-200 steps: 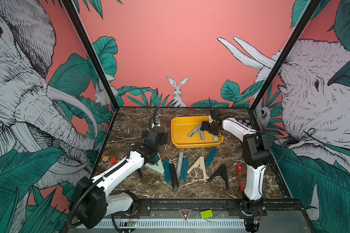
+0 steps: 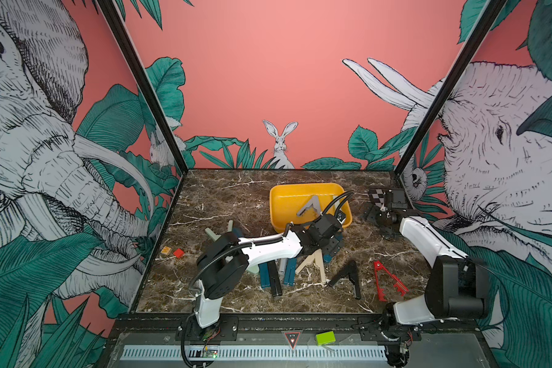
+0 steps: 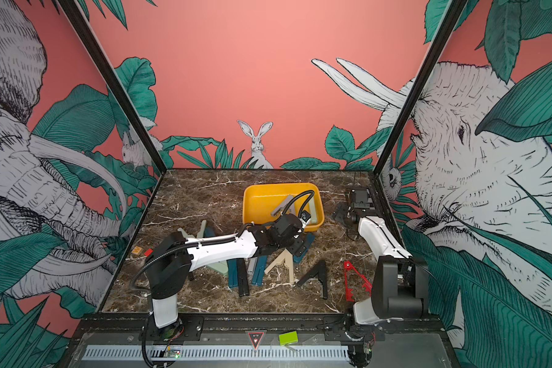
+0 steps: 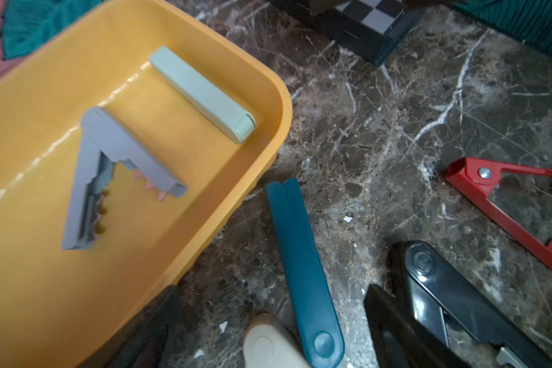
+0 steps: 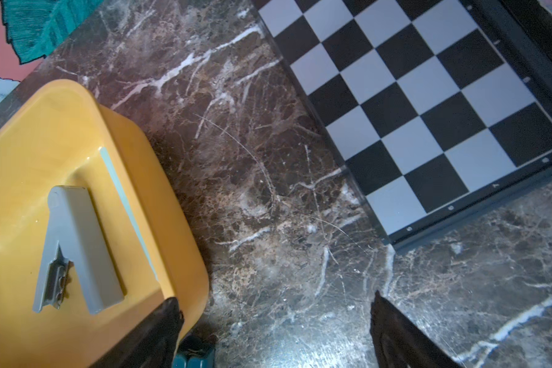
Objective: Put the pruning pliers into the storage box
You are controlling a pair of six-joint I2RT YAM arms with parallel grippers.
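Observation:
The yellow storage box [image 2: 279,211] stands at the back middle. Inside it lie spread grey pliers [image 4: 119,147] and a folded pale green tool [image 4: 202,95]. My left gripper is open above the table by the box's front right corner, fingers apart and empty. Below it lie folded blue pliers [image 4: 303,270] and the end of beige pliers [image 4: 270,343]. Black pliers [image 2: 347,279] and red pliers [image 2: 380,282] lie spread farther right. My right gripper is open over bare table right of the box, nothing between its fingers.
A checkerboard plate [image 5: 429,122] lies right of the box. Along the front are more folded blue and black tools [image 2: 274,279]; pale green pliers [image 3: 217,267] lie partly under the left arm. Orange and red cubes [image 2: 178,252] sit far left.
My left arm has swung right, from left of the box to its front right corner. My right arm has moved off the box to the right, toward the checkerboard. The tools stay put.

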